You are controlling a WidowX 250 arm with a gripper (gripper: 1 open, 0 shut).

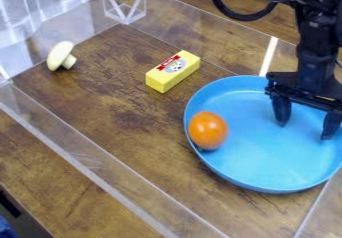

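Note:
My black gripper (303,102) is over the right back part of a blue round tray (267,162), its fingers down near the tray's surface. The gripper is open. An orange ball (207,130) sits at the tray's left side, apart from the gripper.
A yellow box (173,71) lies on the wooden table behind and left of the tray. A white mushroom-like object (62,55) is farther left. A small clear rack stands at the back. The table's middle left is clear.

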